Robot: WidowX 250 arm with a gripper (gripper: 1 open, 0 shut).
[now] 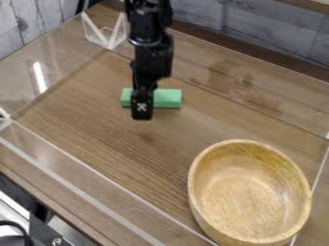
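My black gripper (pixel 144 104) hangs down from the top of the view, open, with its fingertips low over the front side of a green rectangular block (pixel 167 99). The block lies flat on the wooden table, partly hidden behind the fingers. Whether the fingertips touch it I cannot tell.
A large light wooden bowl (pixel 249 197) sits at the front right. A white wire-like object (pixel 103 29) stands at the back left near the table's edge. The front left of the table is clear.
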